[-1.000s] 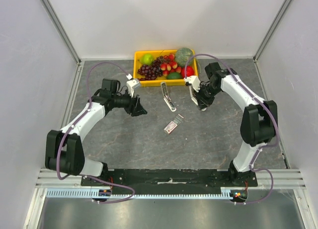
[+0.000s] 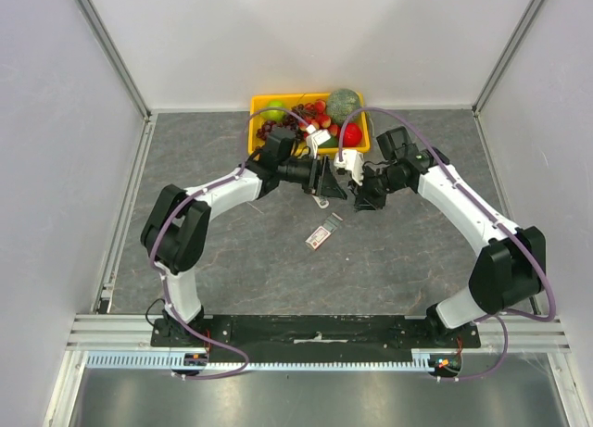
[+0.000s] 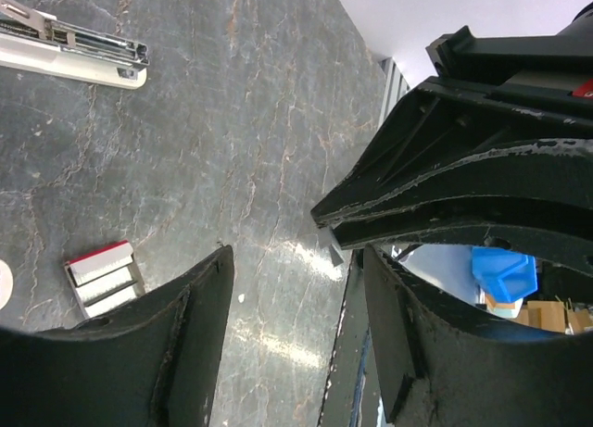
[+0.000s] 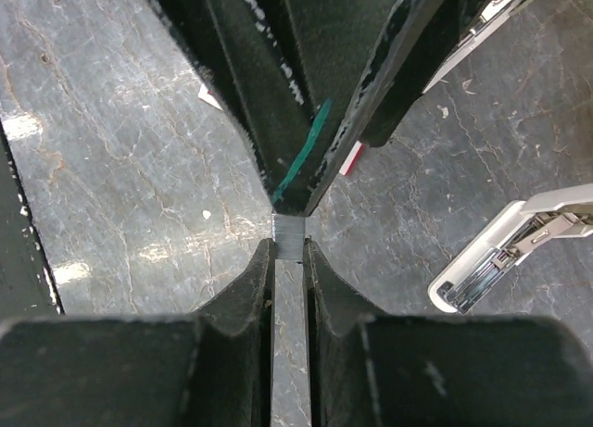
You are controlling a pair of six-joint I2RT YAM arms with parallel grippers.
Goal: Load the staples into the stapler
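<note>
My right gripper (image 2: pixel 361 201) is shut on a small grey staple strip (image 4: pixel 288 238) in the right wrist view. My left gripper (image 2: pixel 329 188) is close beside it, part open; in the left wrist view its fingers (image 3: pixel 190 344) stand apart with the other gripper and strip just beyond them. An open white stapler lies on the table and shows at the right in the right wrist view. A staple box (image 2: pixel 318 238) with strips (image 3: pixel 102 274) lies on the table below the grippers.
A yellow bin (image 2: pixel 264 103) of fruit stands at the back centre. The grey table (image 2: pixel 222 270) is clear in front and at the sides.
My left arm has moved right to the centre, its gripper now next to the right one. My right gripper has moved slightly left and toward the front.
</note>
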